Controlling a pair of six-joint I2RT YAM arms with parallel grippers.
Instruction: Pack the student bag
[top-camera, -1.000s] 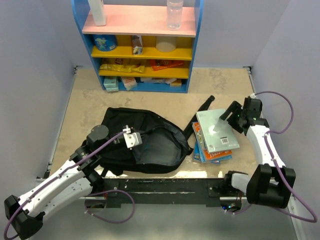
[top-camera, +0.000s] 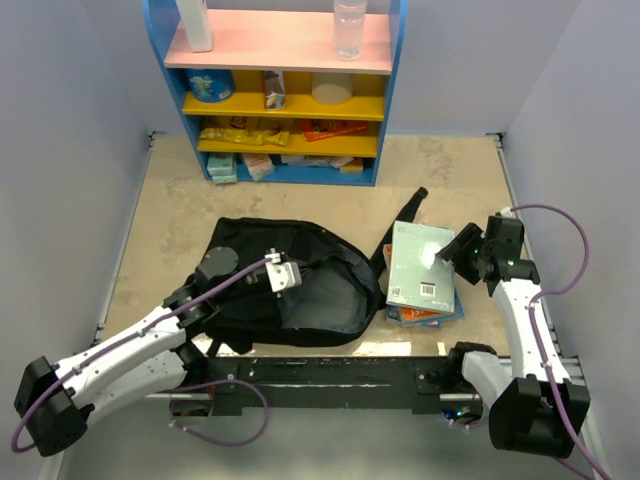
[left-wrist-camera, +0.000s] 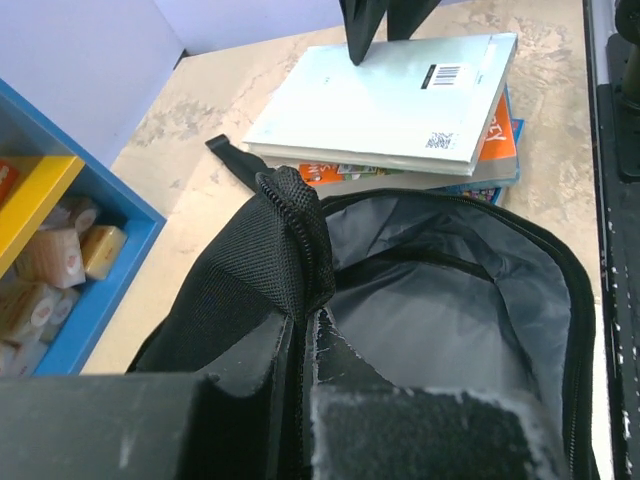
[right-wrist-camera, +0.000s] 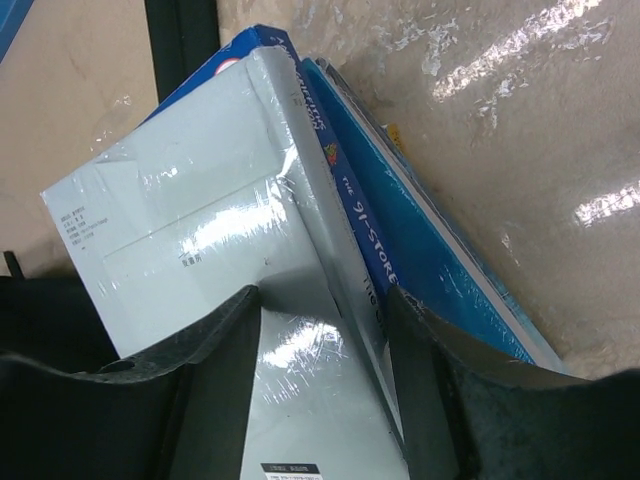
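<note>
The black bag (top-camera: 335, 297) lies open on the floor, its grey lining showing. My left gripper is shut on a fold of the bag's black mesh edge (left-wrist-camera: 296, 225). To the right of the bag is a stack of books, with a pale silver-green book (top-camera: 420, 262) on top. At that book's right edge, my right gripper stands part open, one finger over the cover and the other beyond the spine. Beneath it show a blue book, a teal book and, in the left wrist view, an orange book (left-wrist-camera: 497, 135).
A black strap (top-camera: 405, 215) runs from the bag up past the stack's left side. Behind stands a blue shelf unit (top-camera: 395, 80) holding packets and bottles. Bare floor (top-camera: 310, 205) lies between it and the bag.
The top book has shifted left and squared up over the stack, with my right gripper moving toward the front alongside. My left gripper has moved slightly right, drawing the bag's edge with it.
</note>
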